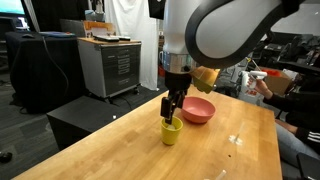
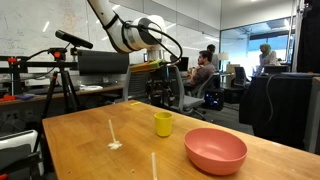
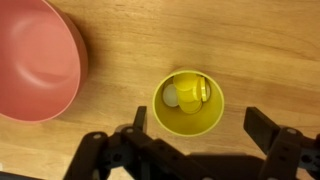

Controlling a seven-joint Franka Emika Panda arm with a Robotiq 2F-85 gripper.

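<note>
A yellow cup stands upright on the wooden table, and my gripper is right above it, pointing down. From the wrist view, the round mouth of the cup lies between the spread fingers, and inside it are a small yellow object and a pale round spot. My gripper is open and grips nothing; wood shows between each finger and the cup's rim. In exterior view 2 the cup is beneath the arm.
A pink-red bowl sits close to the cup, on the left in the wrist view. Two thin white sticks lie on the table, one a short white stick near the front. Much of the table is bare.
</note>
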